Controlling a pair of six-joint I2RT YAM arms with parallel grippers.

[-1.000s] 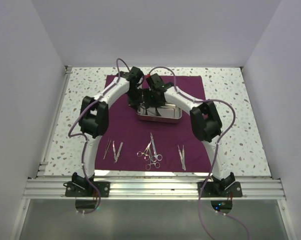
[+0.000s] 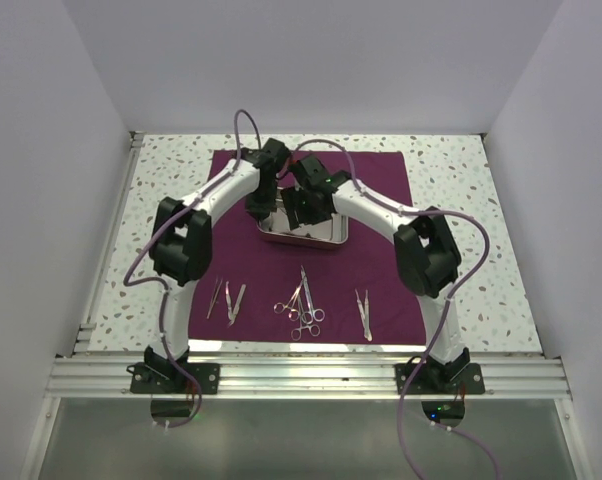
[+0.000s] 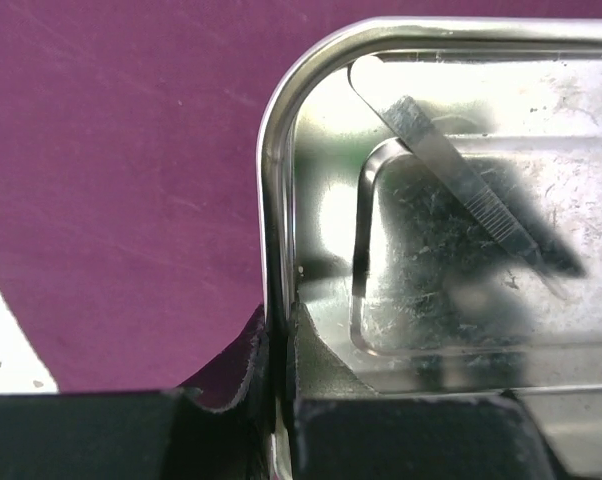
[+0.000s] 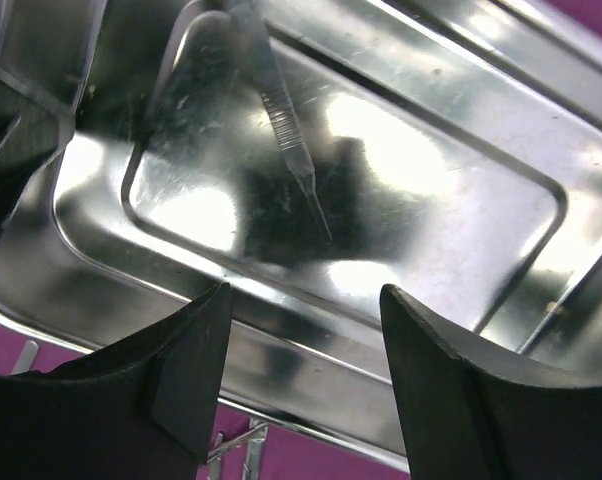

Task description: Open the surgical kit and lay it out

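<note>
A metal tray [image 2: 326, 243] stands on the purple cloth, partly hidden in the top view by both arms. My left gripper is shut on the tray's left side wall, one finger outside it and one inside. Inside the tray lies a single pair of tweezers, slanting across the floor; its thin tip [image 4: 316, 205] also shows in the right wrist view. Over the tray, my right gripper stands open, the tweezers' tip lying beyond the gap, nothing between its fingers.
Several scissor-like clamps [image 2: 301, 312] lie on the purple cloth [image 2: 256, 270] in front of the tray. Slim instruments [image 2: 231, 303] lie front left, and a pair [image 2: 365, 314] front right. Bare cloth separates these groups. Both arms are close together over the tray.
The tray has slid left across the cloth with my left gripper on its wall. My right arm has shifted slightly; the instruments laid on the cloth have not moved.
</note>
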